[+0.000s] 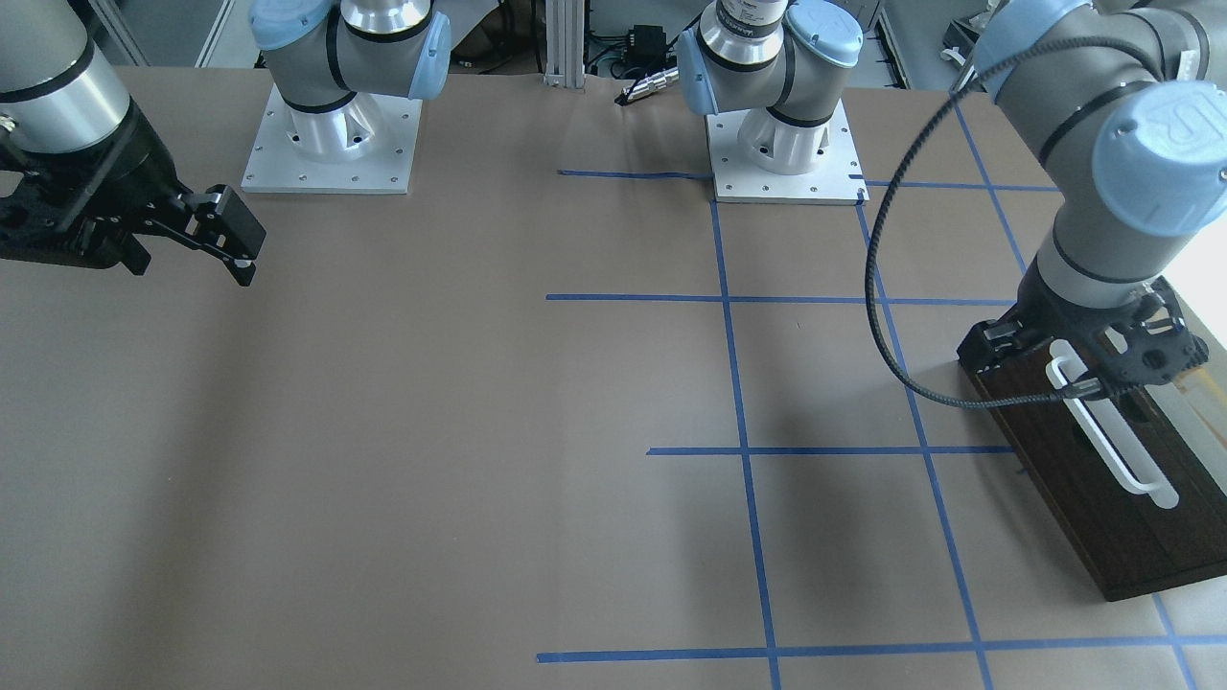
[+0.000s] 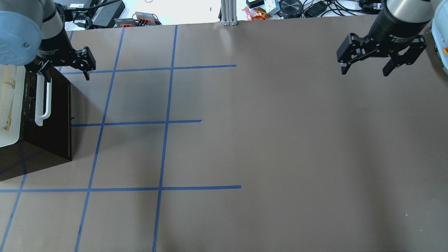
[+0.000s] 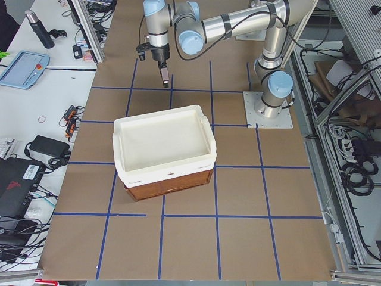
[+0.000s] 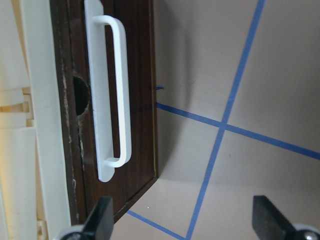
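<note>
A dark wooden box (image 1: 1099, 517) with a white tray top (image 3: 164, 143) sits on the taped floor, a white bar handle (image 4: 122, 85) on its dark side face. My gripper (image 2: 67, 75) is above the box's far end, near the handle's top end, in the top view. In the left wrist view its two dark fingertips show wide apart at the bottom corners, open with nothing between them; the handle lies ahead of them, to the upper left.
Another arm's gripper (image 2: 365, 63) hangs at the other side of the workspace. Arm bases (image 1: 782, 161) stand along the back edge. The middle floor (image 2: 273, 138) is clear.
</note>
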